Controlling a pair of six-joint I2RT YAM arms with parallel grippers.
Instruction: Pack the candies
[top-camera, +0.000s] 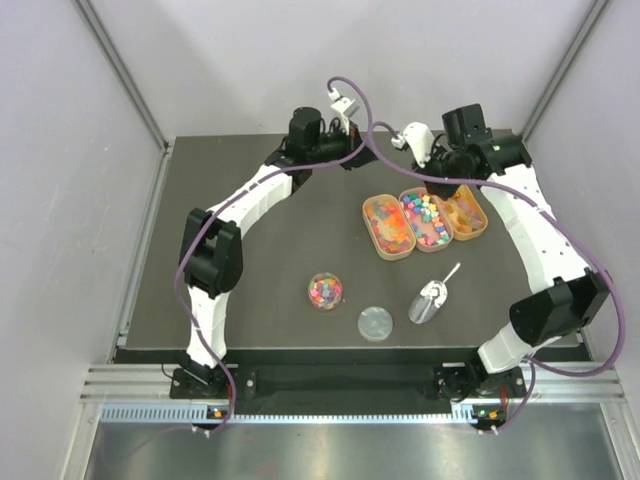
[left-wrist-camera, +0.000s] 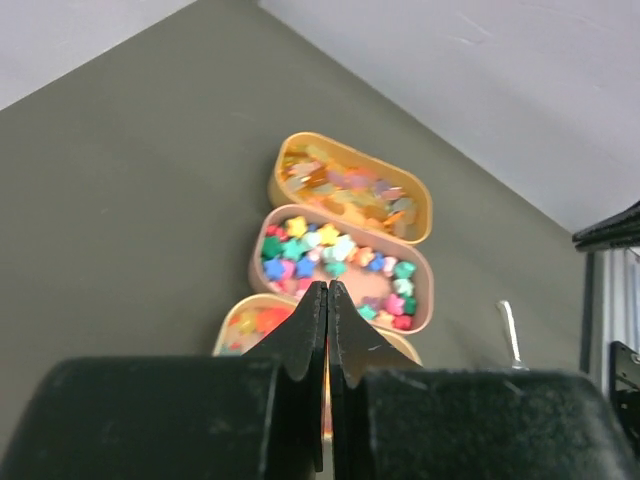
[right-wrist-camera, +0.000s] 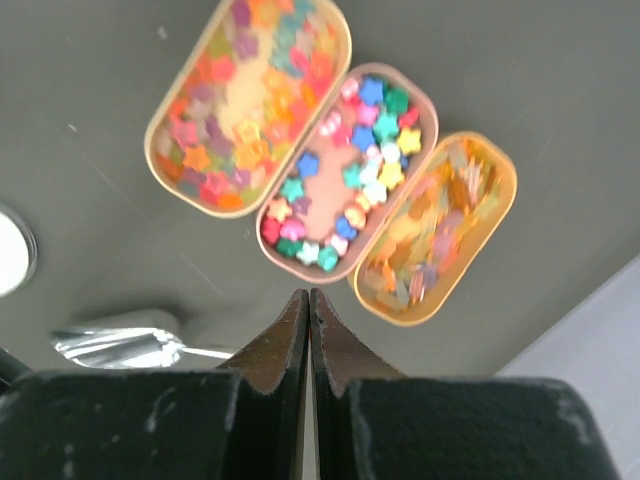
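A clear scoop (top-camera: 424, 305) with a white handle lies on the table near the front; the right wrist view has the scoop (right-wrist-camera: 125, 342) at lower left, apart from my fingers. My right gripper is shut, nothing between its fingers. Also shut and empty is my left gripper, up in the air left of the boxes. Side by side stand the left box (right-wrist-camera: 148, 140) of translucent candies, the pink middle box (right-wrist-camera: 425, 85) of coloured stars, and the orange right box (right-wrist-camera: 508, 165) of gummies. A round jar (top-camera: 325, 291) holds mixed candies.
A round lid (top-camera: 375, 324) lies flat between jar and scoop. The left half of the table (top-camera: 275, 260) is bare. Both forearms hang close together at the back, purple cables looping over them.
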